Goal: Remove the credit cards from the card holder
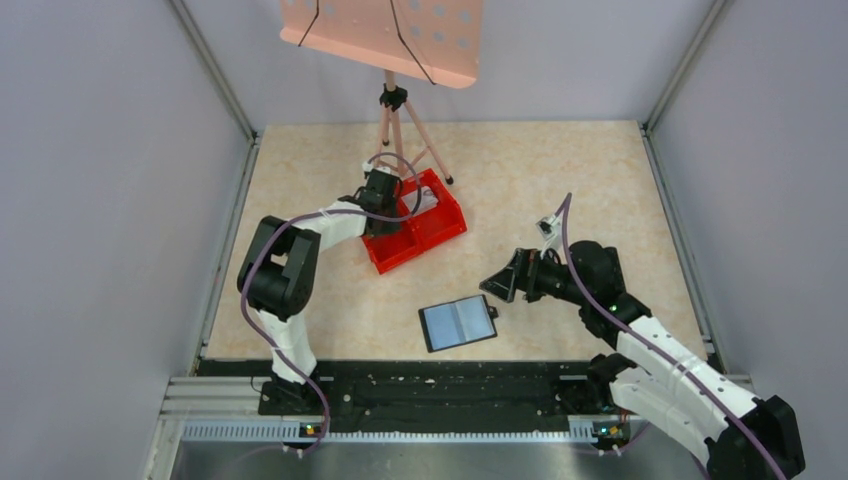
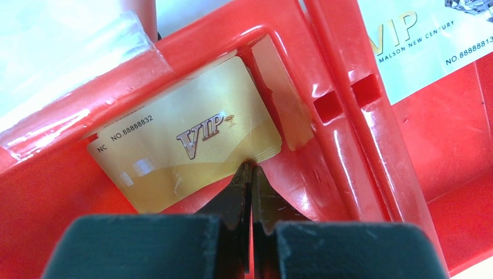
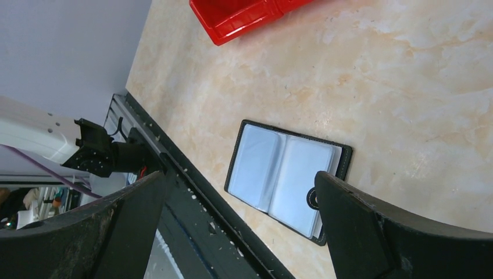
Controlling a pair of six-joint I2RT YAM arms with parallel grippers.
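Note:
In the left wrist view a gold VIP card (image 2: pixel 192 136) lies slanted in one compartment of the red box (image 1: pixel 437 238), with more card edges showing beneath it. My left gripper is shut, its tips at the card's lower edge; whether that edge is pinched cannot be told. A silver VIP card (image 2: pixel 424 43) lies in the neighbouring compartment. The card holder (image 3: pixel 302 180), dark-framed with pale clear sleeves, lies open and flat on the table; I make out no printed card in it. Above and beyond it from the table front, my right gripper stands open and empty.
A pink tripod stand (image 1: pixel 392 125) rises just behind the red box, close to the left arm. The divider and walls (image 2: pixel 349 139) of the box hem in my left fingers. Bare table lies between box and holder and across the back right.

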